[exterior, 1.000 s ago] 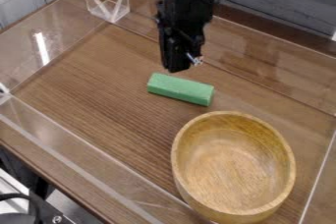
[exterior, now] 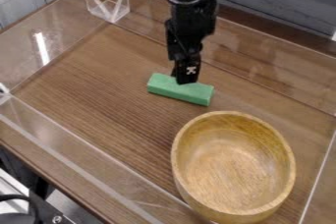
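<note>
My black gripper (exterior: 184,63) hangs at the top centre, pointing down, just above and behind a green block (exterior: 182,89) lying on the wooden table (exterior: 92,120). It appears open; I see nothing held in it. The block lies flat, angled slightly.
A round beige bowl (exterior: 234,174) sits at the lower right, in front of the block. A clear plastic object stands at the top left. A cable lies at the lower left. The left of the table is mostly clear.
The gripper has come down and nearer to the green block, which lies where it was.
</note>
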